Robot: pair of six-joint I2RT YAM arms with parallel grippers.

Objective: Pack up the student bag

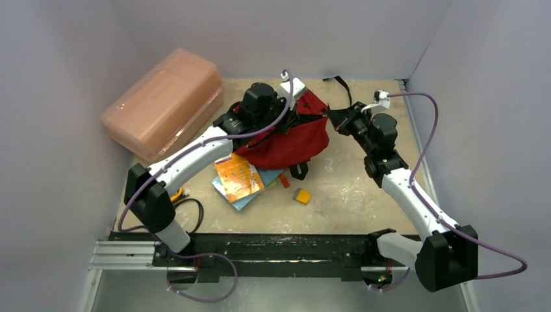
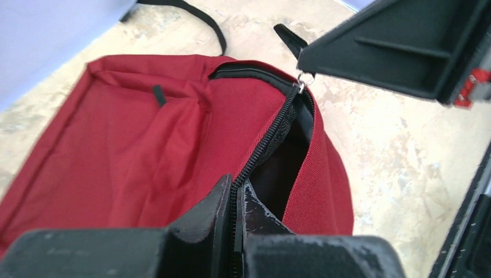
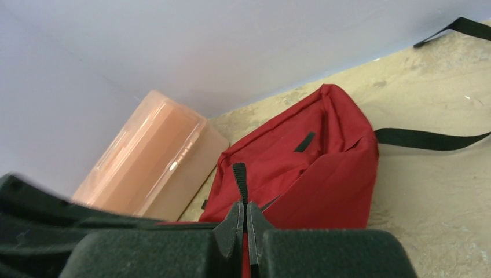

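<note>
The red bag [image 1: 286, 144] lies in the middle of the table, partly under my left arm. In the left wrist view its black zipper [image 2: 271, 139] runs from my left gripper up to the zip's metal ring, and the bag gapes open on the right of it. My left gripper is shut on the zipper edge. My right gripper is shut on the black zipper pull [image 3: 240, 178], whose ribbed end sticks up above the fingertips. From above, the right gripper stands at the bag's right corner, facing the left one.
An orange book [image 1: 238, 177] on blue ones [image 1: 268, 175], a red item [image 1: 284, 181] and a yellow sharpener-like block [image 1: 302, 195] lie in front of the bag. A pinkish plastic box [image 1: 166, 101] fills the back left. The table's right side is clear.
</note>
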